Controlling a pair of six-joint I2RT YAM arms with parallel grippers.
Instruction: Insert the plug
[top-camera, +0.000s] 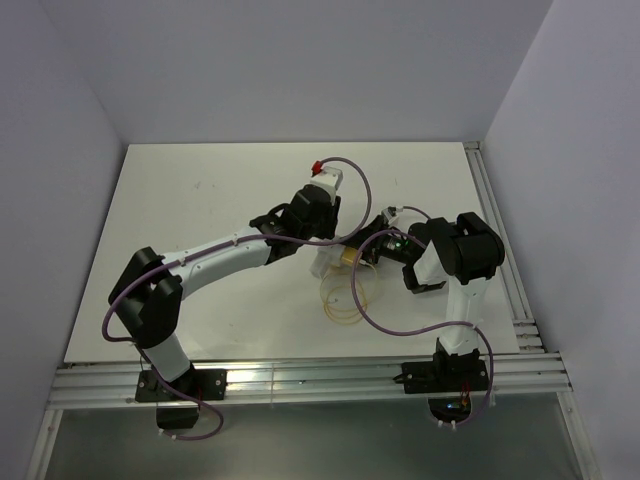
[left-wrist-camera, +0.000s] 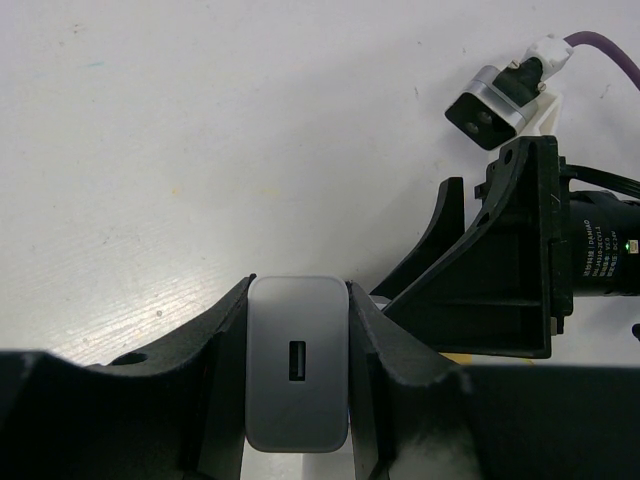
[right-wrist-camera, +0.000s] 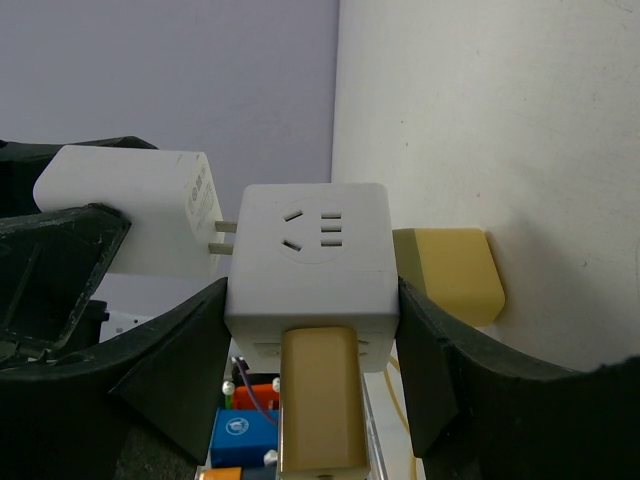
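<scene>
A white plug with two metal prongs is in my left gripper, shut on its sides. From the right wrist view, its prongs point at the left side of a white socket block. Part of the prongs shows bare between plug and block; whether their tips are inside cannot be told. My right gripper has its fingers against both sides of the block, slotted face towards the camera. In the top view both grippers meet near the table's middle, where the arms hide most of the plug and block.
A yellow cord lies looped on the table below the grippers. Yellow-brown blocks sit beside and in front of the socket. Purple cables hang along both arms. The table's left side is clear.
</scene>
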